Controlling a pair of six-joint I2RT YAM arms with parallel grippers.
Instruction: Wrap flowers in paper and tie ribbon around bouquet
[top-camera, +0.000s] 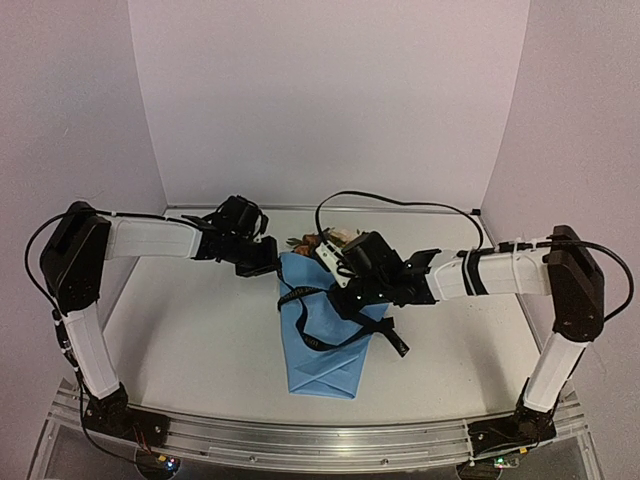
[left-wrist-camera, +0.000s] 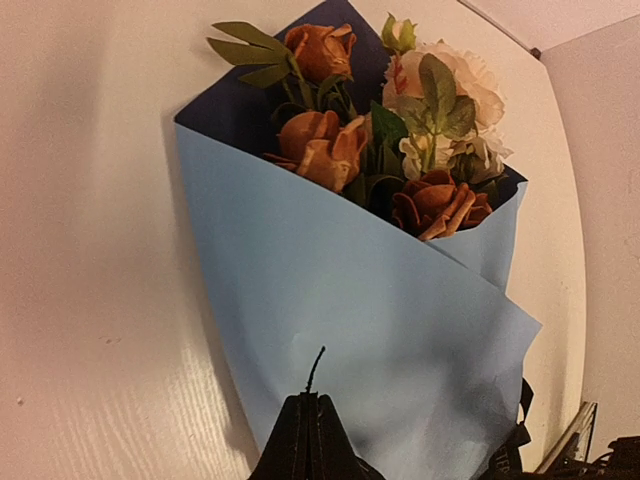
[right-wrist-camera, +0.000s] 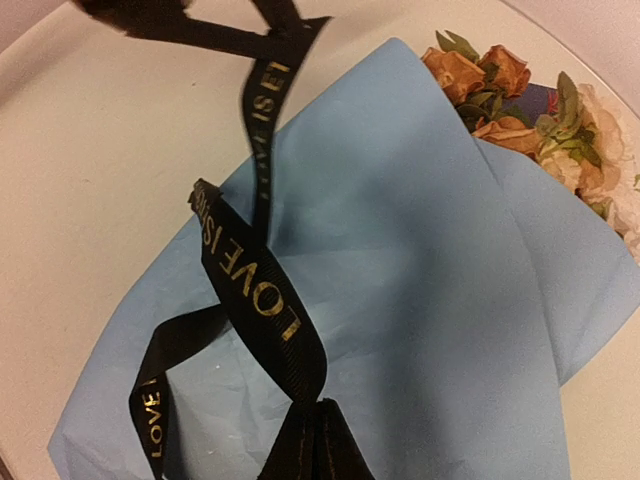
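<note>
A bouquet of orange and cream fake flowers (left-wrist-camera: 330, 150) lies in a light blue paper wrapper (left-wrist-camera: 340, 290). Black ribbon with gold lettering (right-wrist-camera: 255, 285) crosses the wrapper in loose bends. My left gripper (top-camera: 279, 266), at the wrapper's upper left edge, is shut on one stretch of the ribbon; a thin black strip (left-wrist-camera: 317, 366) shows at its tips (left-wrist-camera: 310, 397). Over the wrapper's right part, my right gripper is shut on another stretch, which rises from its fingertips. How the ribbon crosses under the right arm is hidden in the top view.
The white table (top-camera: 190, 340) is bare on both sides of the bouquet. Behind stands a pale wall (top-camera: 330, 110). A cable (top-camera: 400, 203) arches above the right arm, which covers part of the wrapper.
</note>
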